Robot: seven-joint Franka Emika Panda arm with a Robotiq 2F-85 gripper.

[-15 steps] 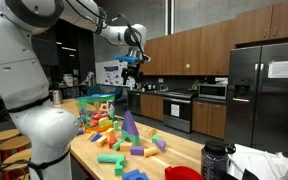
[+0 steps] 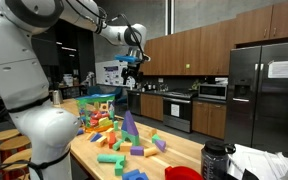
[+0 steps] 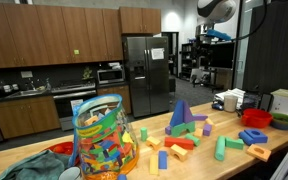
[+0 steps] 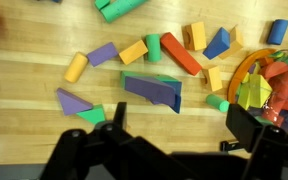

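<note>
High over the wooden table hangs my gripper, its fingers wide apart and nothing between them. Straight below it in the wrist view lies a group with a tall purple block point(image 4: 151, 90) and green pieces around it. In exterior view 1 the purple block point(image 2: 130, 125) rises above the other blocks. Loose blocks lie scattered about, among them a red block point(image 4: 181, 54), a blue block point(image 4: 216, 43), a purple triangle point(image 4: 72, 102) and a green triangle point(image 4: 92, 114). A clear container point(image 3: 105, 143) holds many coloured blocks.
A red bowl point(image 2: 182, 173), a black canister point(image 2: 215, 160) and a stack of white papers point(image 2: 257, 163) lie on the table's near right side in exterior view 1. A green bowl point(image 3: 282, 121) is at the right in exterior view 2. Above the blocks the air is clear.
</note>
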